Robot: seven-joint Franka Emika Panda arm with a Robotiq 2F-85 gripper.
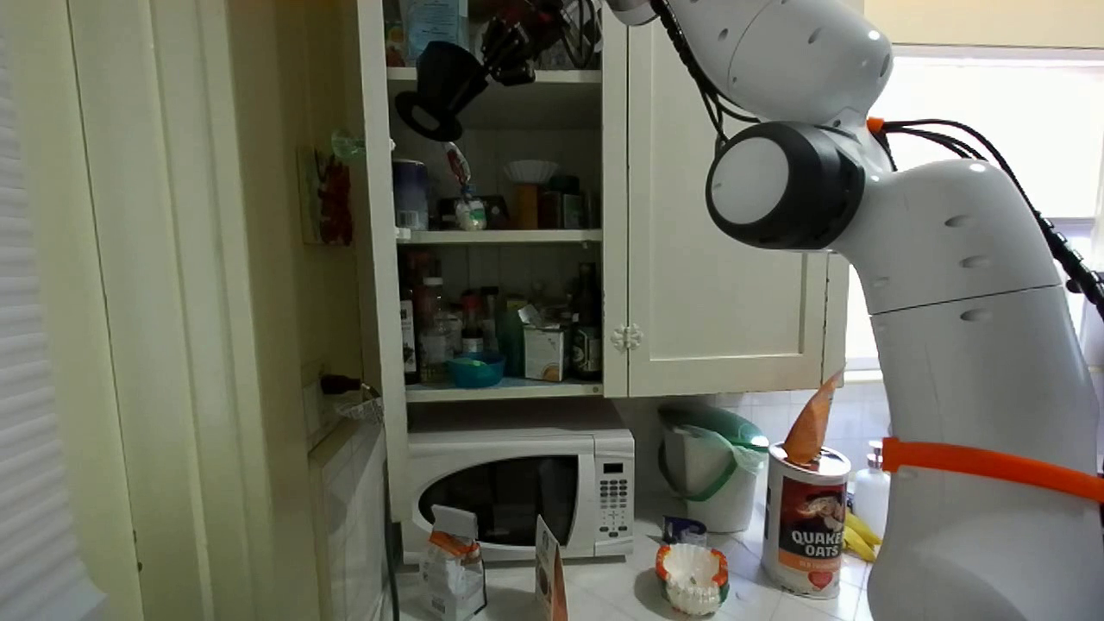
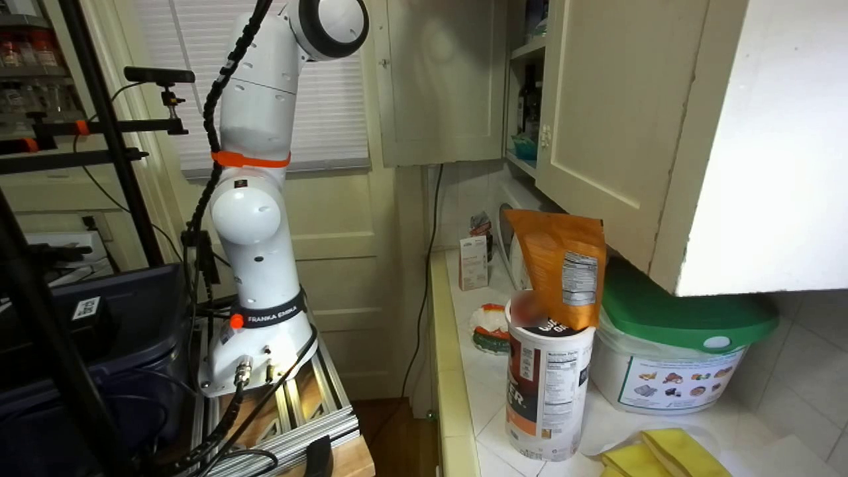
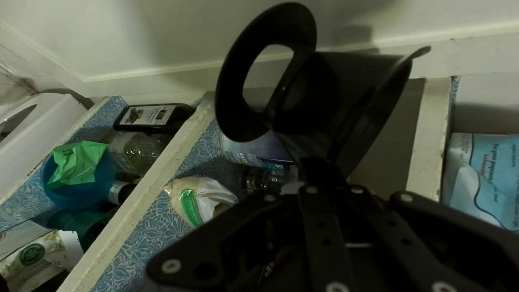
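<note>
A black cone-shaped dripper (image 1: 449,81) with a flat ring-like base hangs tilted in front of the cupboard's upper shelves. My gripper (image 1: 487,68) is shut on it from the right. Close up in the wrist view, the dripper (image 3: 340,92) spreads out beyond the fingers, its open ring base toward the upper left. The gripper pinches its near side; the exact contact is dark and hard to make out. Neither the dripper nor the gripper appears in the second exterior view.
Below the dripper, the middle shelf (image 1: 497,236) holds a blue canister (image 1: 410,195), a bag (image 1: 470,212) and a white paper filter (image 1: 530,171). Bottles and a blue bowl (image 1: 477,369) crowd the lower shelf. A closed cupboard door (image 1: 730,207) stands to the right, a microwave (image 1: 517,497) underneath.
</note>
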